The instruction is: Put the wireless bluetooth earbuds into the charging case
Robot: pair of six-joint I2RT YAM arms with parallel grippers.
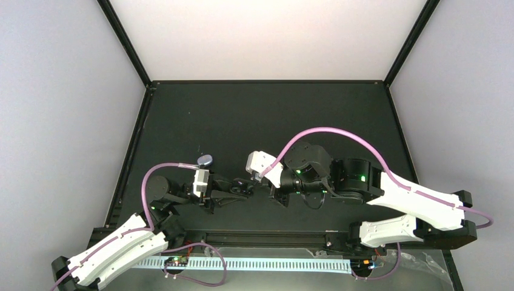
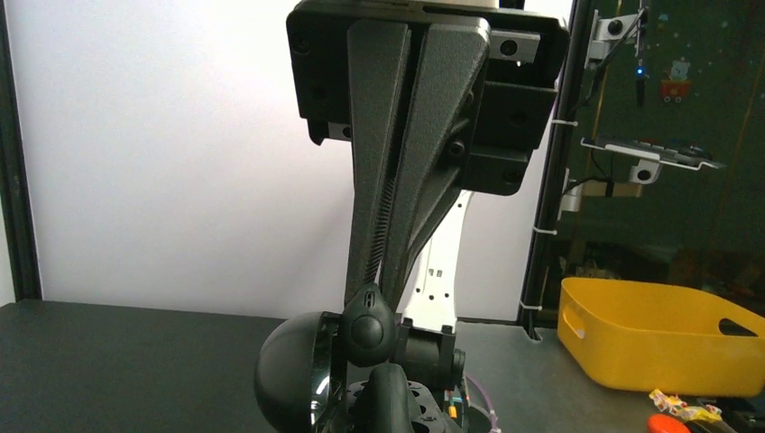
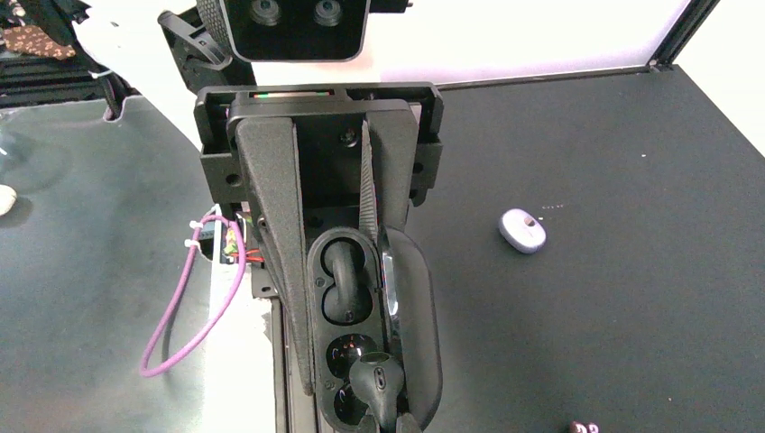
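Note:
The black charging case [image 3: 362,329] is held lengthwise between the fingers of my right gripper, its lid [image 3: 417,316] open to the right. One earbud [image 3: 344,271] lies in the case's upper hollows. A second earbud [image 3: 377,383] is over the lower hollows, with dark tips of my left gripper at the bottom edge. In the left wrist view, my left gripper is shut on that earbud [image 2: 367,327], right beside the case lid [image 2: 287,370]. Whether it is seated in its hollow cannot be made out.
A small pale round object [image 3: 522,231] lies on the black table [image 3: 577,334], clear of both arms. Beyond the frame stands a yellow basket [image 2: 659,338]. The table's rear half is empty.

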